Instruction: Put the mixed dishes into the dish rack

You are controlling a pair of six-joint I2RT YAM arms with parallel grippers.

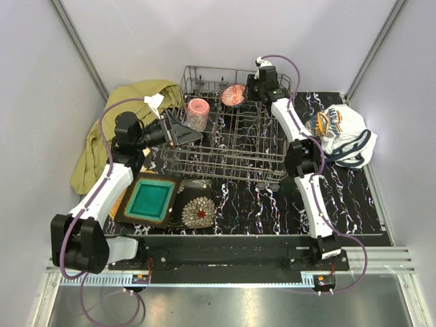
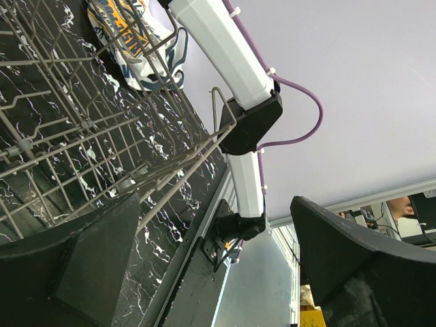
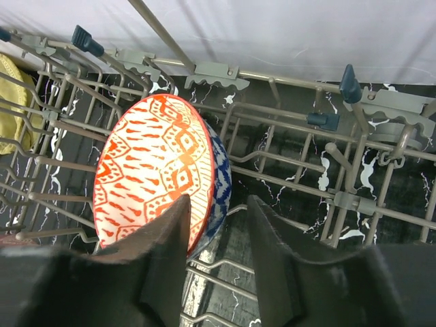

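Observation:
An orange-and-white patterned bowl (image 3: 153,163) with a blue outside leans on edge among the tines of the wire dish rack (image 1: 235,163), near its back. My right gripper stands open at the bowl's near right rim: one finger overlaps the patterned inside, the other stays clear of the blue outside. In the top view, the right gripper (image 1: 251,88) is just right of the bowl (image 1: 233,95). A pink-topped cup (image 1: 197,112) occupies the rack's left part. My left gripper (image 1: 184,133) hangs open over the rack's left side, below the cup, with nothing between its fingers.
In front of the rack lie a green square dish (image 1: 148,202) with a dark rim and a dark plate (image 1: 198,212) with a flower pattern. An olive cloth (image 1: 102,153) is at left, a white patterned cloth (image 1: 347,136) at right. The rack's front right is empty.

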